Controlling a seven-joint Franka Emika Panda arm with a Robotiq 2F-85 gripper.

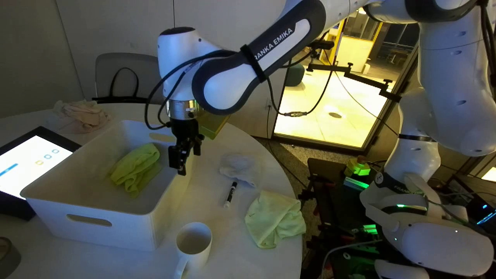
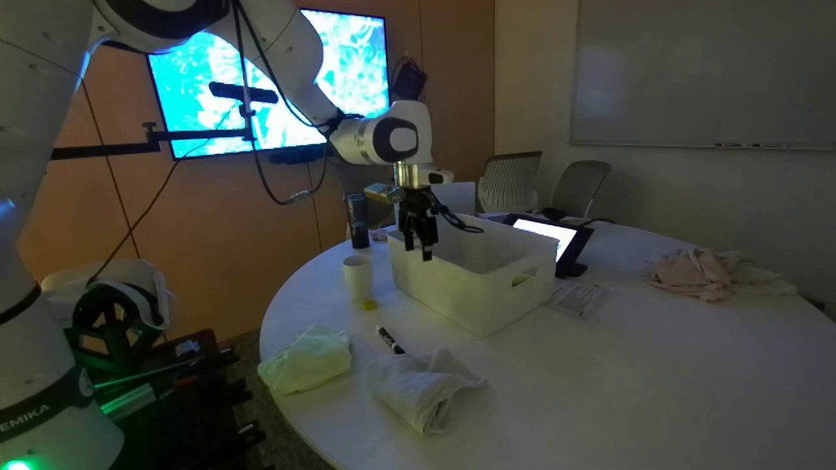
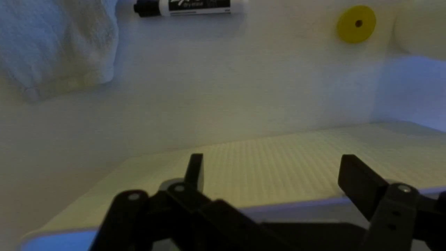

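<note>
My gripper point(image 1: 184, 160) stands open, pointing down over the near-robot wall of the white bin point(image 1: 100, 204); in the wrist view nothing lies between its fingers. Inside the bin rests a crumpled yellow-green cloth point(image 1: 135, 167). On the table beside the bin are a white cloth point(image 2: 423, 389), a black and white marker point(image 2: 389, 340) and a pale green cloth point(image 2: 309, 360). At the wrist view's upper left, part of the white cloth point(image 3: 54, 46) shows, with the marker point(image 3: 196, 7) at the top edge.
A white mug point(image 1: 194, 244) stands close to the bin, a small yellow disc point(image 3: 356, 23) beside it. Past the bin is a lit tablet point(image 1: 30, 162). Pinkish cloths point(image 2: 693, 274) lie across the table. Bare tabletop point(image 2: 627, 376) extends away from the bin.
</note>
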